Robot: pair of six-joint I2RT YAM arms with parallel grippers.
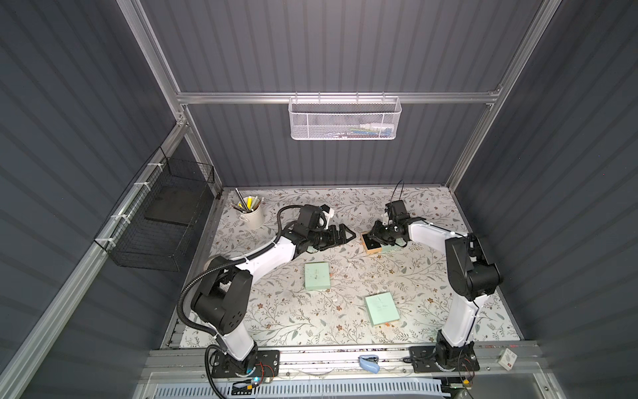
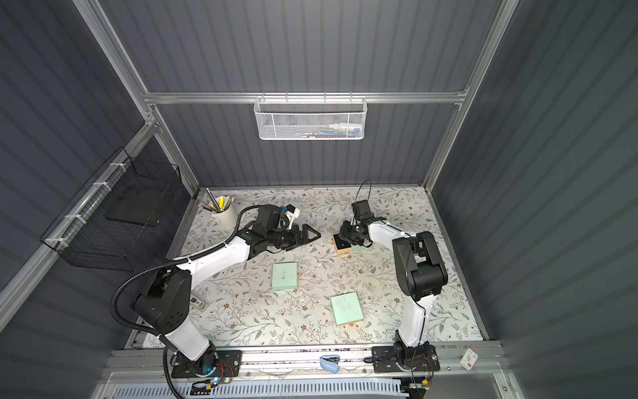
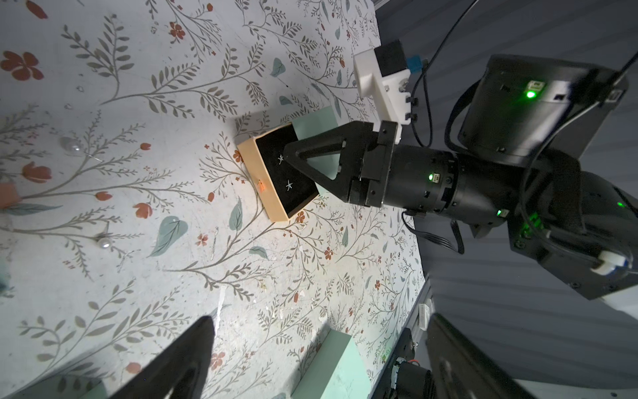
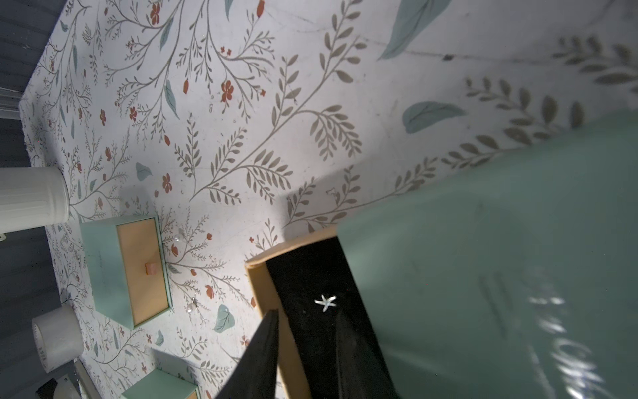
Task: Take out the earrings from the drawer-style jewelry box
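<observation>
The pale green jewelry box (image 4: 478,266) has its wooden drawer (image 3: 264,179) pulled out. Inside, the black lining (image 3: 296,187) bears two small white star-shaped marks; slits or objects, I cannot tell. My right gripper is open over the lining, its fingers a little apart and nothing visible between them. Two small shiny pieces that look like earrings, one (image 3: 73,145) clear and one (image 3: 103,242) pearl-like, lie on the table left of the drawer. My left gripper (image 1: 345,233) stands open and empty left of the drawer, its blurred fingers (image 3: 182,362) wide apart in its wrist view.
Two closed green boxes (image 1: 317,276) (image 1: 382,308) stand toward the front. Another green box (image 4: 106,269), with its drawer shut, sits under the left arm. A pen cup (image 1: 252,216) is at the back left. The table between the front boxes is clear.
</observation>
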